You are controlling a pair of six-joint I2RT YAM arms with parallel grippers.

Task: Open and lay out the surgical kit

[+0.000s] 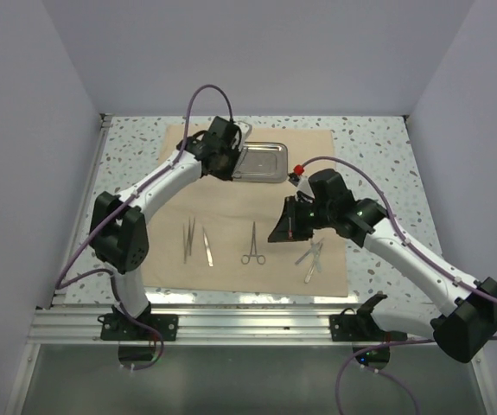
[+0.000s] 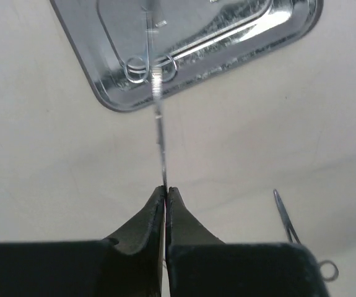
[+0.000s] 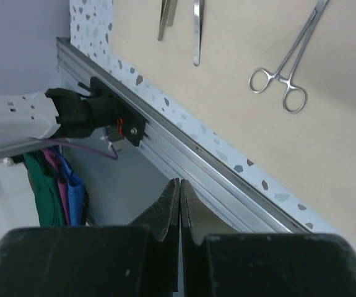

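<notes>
In the left wrist view a thin, blurred metal instrument runs up from the fingertips of my left gripper, which is shut on it; its far part overlaps the tray. The steel tray also holds a ring-handled instrument. From above, my left gripper is by the tray's left front corner. My right gripper is shut over the cloth, right of a ring-handled clamp; nothing shows between its fingers in the right wrist view. Tweezers and a scalpel lie to the clamp's left.
Several crossed instruments lie at the right front of the tan cloth. Bare speckled table is free at the back right. A metal rail runs along the front.
</notes>
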